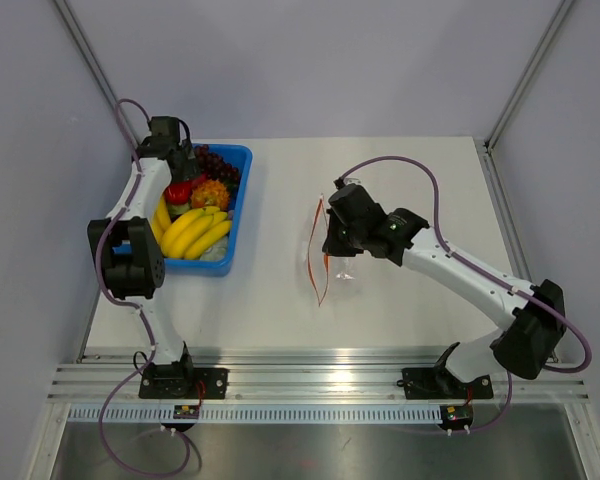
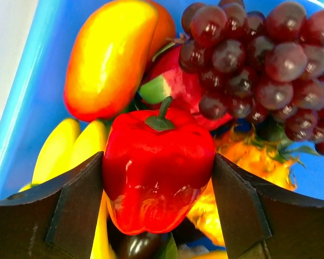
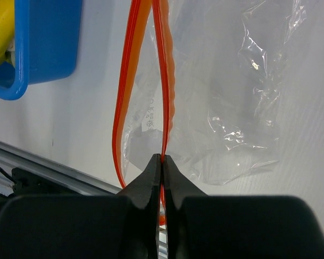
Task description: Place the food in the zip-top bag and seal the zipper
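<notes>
A red bell pepper with a green stem sits between the fingers of my left gripper, which is shut on it from both sides. Other food still lies close under and around the pepper. The clear zip top bag with orange zipper strips lies on the table in the right wrist view. Its two strips stand apart, leaving the mouth open. My right gripper is shut on one zipper strip, and the other strip bows out to the left.
The blue bin at the left holds bananas, grapes, a mango and a pineapple-like fruit. White table lies clear between bin and bag. A metal rail runs along the front.
</notes>
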